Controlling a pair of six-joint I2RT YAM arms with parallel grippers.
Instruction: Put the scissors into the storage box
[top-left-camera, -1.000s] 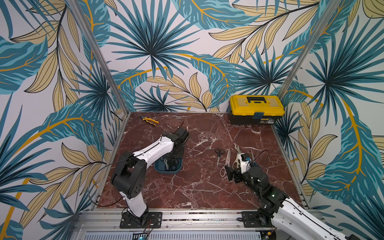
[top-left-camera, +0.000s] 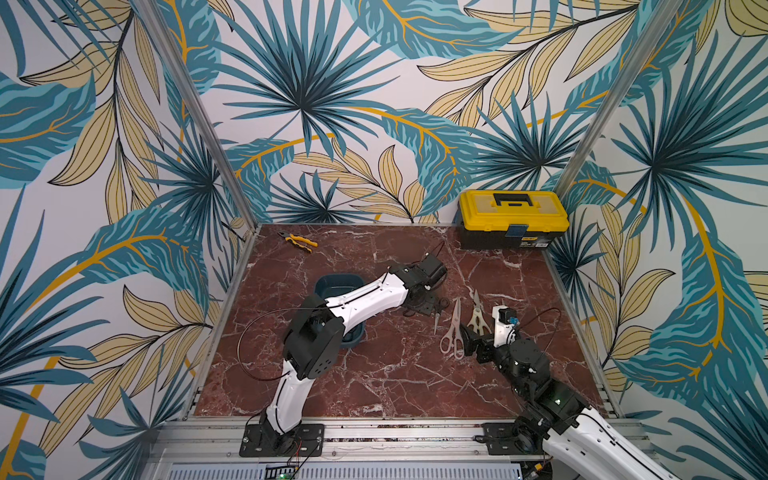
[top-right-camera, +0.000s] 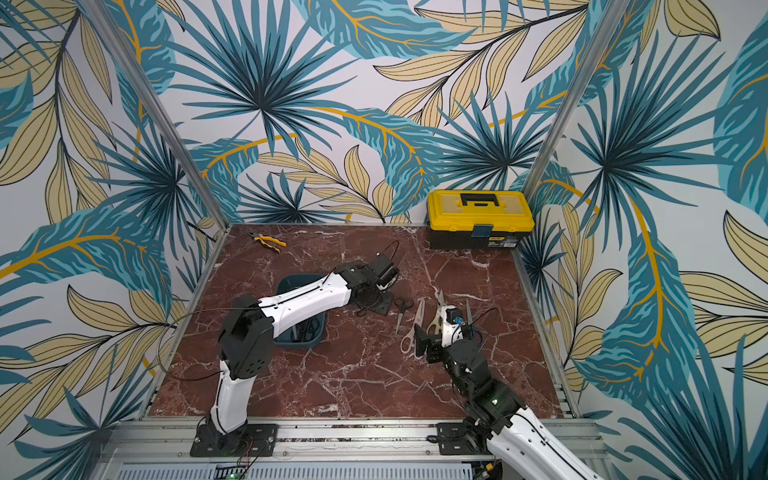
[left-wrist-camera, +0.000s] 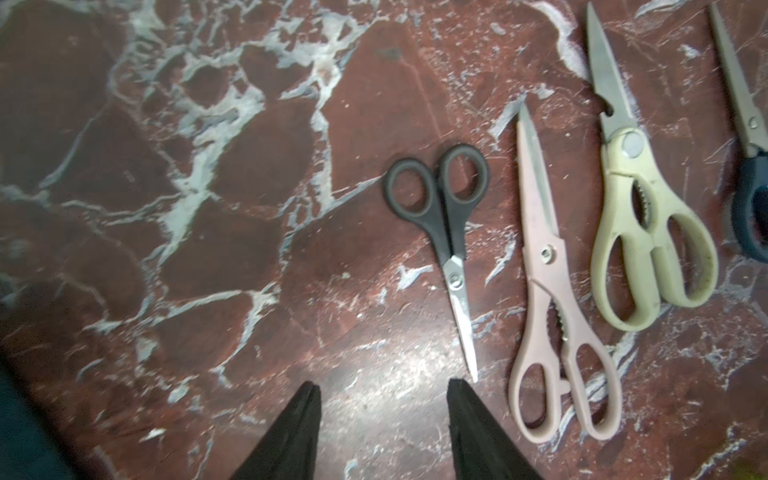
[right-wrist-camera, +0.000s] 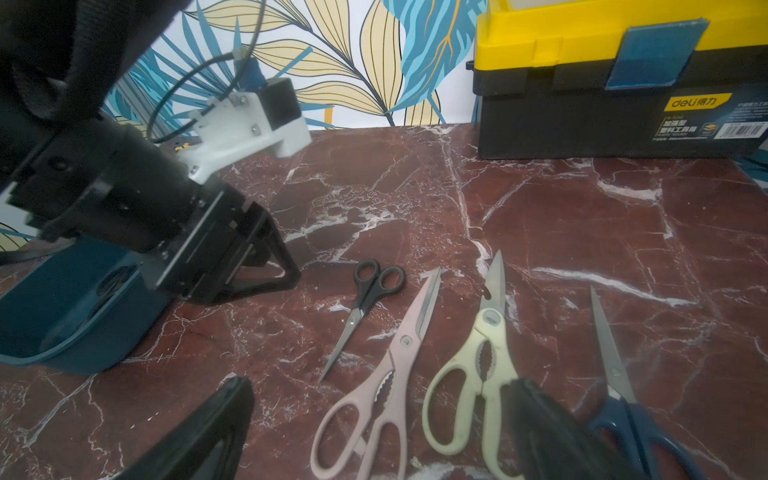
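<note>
My left gripper is open above the table, right of the teal box (right-wrist-camera: 96, 336), which holds dark items. In the left wrist view, small black scissors (left-wrist-camera: 453, 208) lie just beyond its fingertips, with pink scissors (left-wrist-camera: 544, 264), cream scissors (left-wrist-camera: 636, 184) and blue-handled scissors (left-wrist-camera: 748, 120) in a row to their right. My right gripper is open low over the near ends of the pink and cream scissors, nothing visibly held.
A yellow-lidded toolbox (top-left-camera: 512, 216) stands at the back right. Yellow pliers (top-left-camera: 300, 241) lie at the back left. The table's back middle and front are clear.
My left arm has swung rightward from over the teal box toward the scissors. My right arm has shifted slightly. The scissors look unmoved.
</note>
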